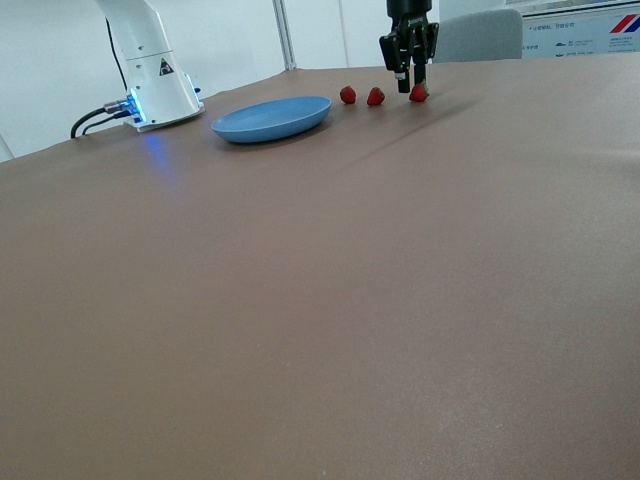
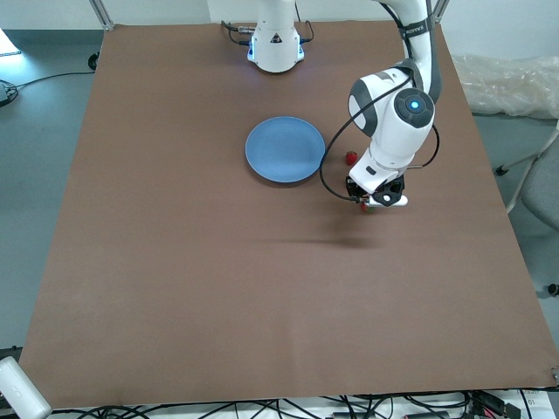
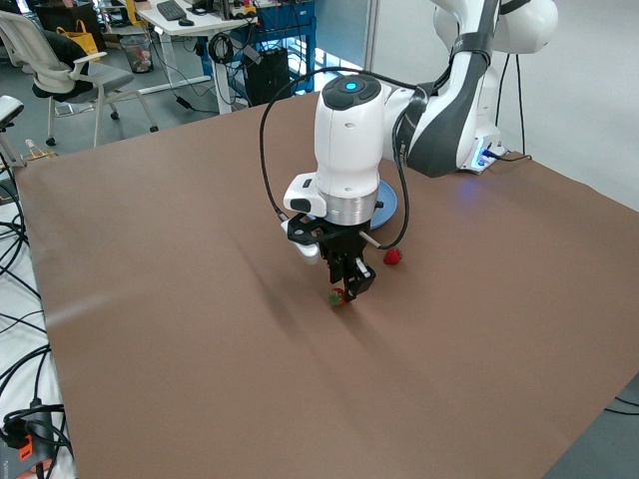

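Observation:
My black gripper (image 1: 411, 78) hangs low at a strawberry (image 1: 419, 93) on the brown table; in the right view the gripper (image 3: 349, 282) partly covers that strawberry (image 3: 336, 297). Whether its fingers are open or shut on it is unclear. Two more strawberries, lie between the gripper and a blue plate (image 1: 271, 118). In the left view the plate (image 2: 285, 149) is left of the arm, with a strawberry (image 2: 351, 158) beside it; the gripper (image 2: 374, 196) is largely hidden under the wrist.
My own white base (image 2: 274, 48) stands at the back of the table (image 2: 244, 288), beyond the plate. The near part of the table is mostly clear. A cable loops around my wrist, and more cables lie along the near edge.

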